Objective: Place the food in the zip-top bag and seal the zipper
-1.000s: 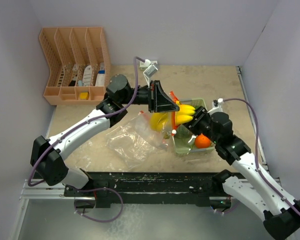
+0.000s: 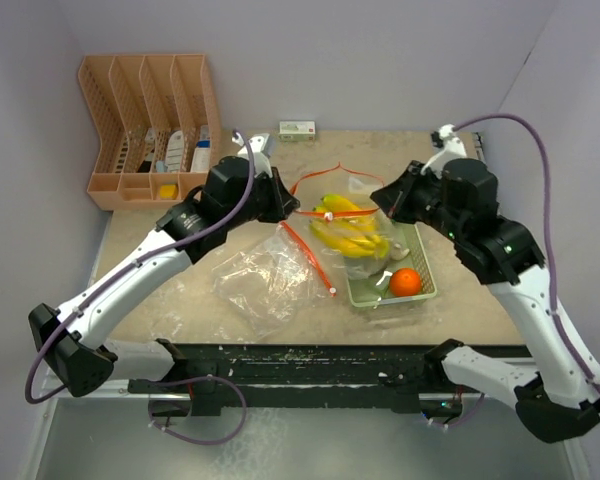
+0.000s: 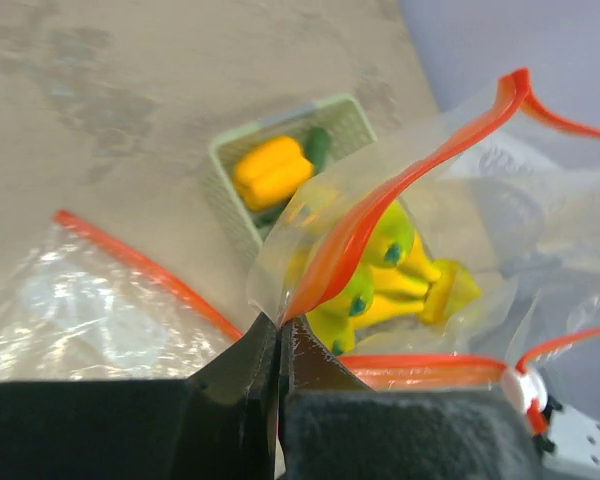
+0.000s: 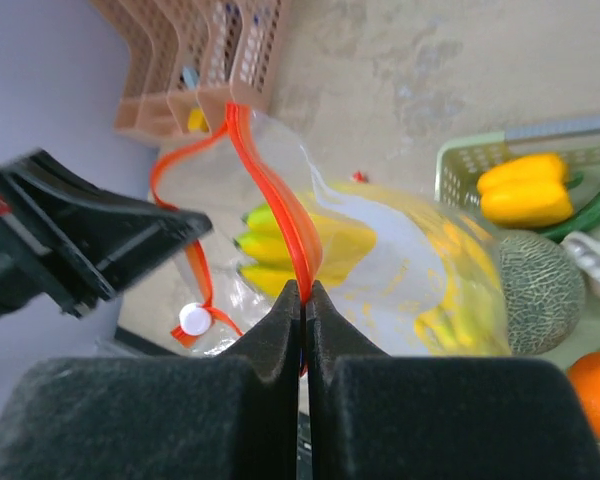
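A clear bag with red zipper (image 2: pixel 336 212) holds yellow bananas (image 2: pixel 345 232), hanging between both grippers over the green basket (image 2: pixel 430 285). My left gripper is shut on one side of the bag's top edge; my right gripper is shut on the other side. The mouth gapes between them. In the basket lie an orange (image 2: pixel 405 282), a yellow pepper (image 4: pixel 523 195), a cucumber (image 4: pixel 590 210) and an netted-looking grey-green melon or similar round item (image 4: pixel 545 290).
An empty clear bag (image 2: pixel 260 285) with red zipper lies left of the basket. A peach divided organiser (image 2: pixel 130 110) stands at back left, a small box (image 2: pixel 297 129) at the back. The front left tabletop is fairly clear.
The bananas, earlier at the bag's mouth by my right gripper, now lie down inside the bag. My right gripper moved up and back, my left moved left, stretching the mouth wider.
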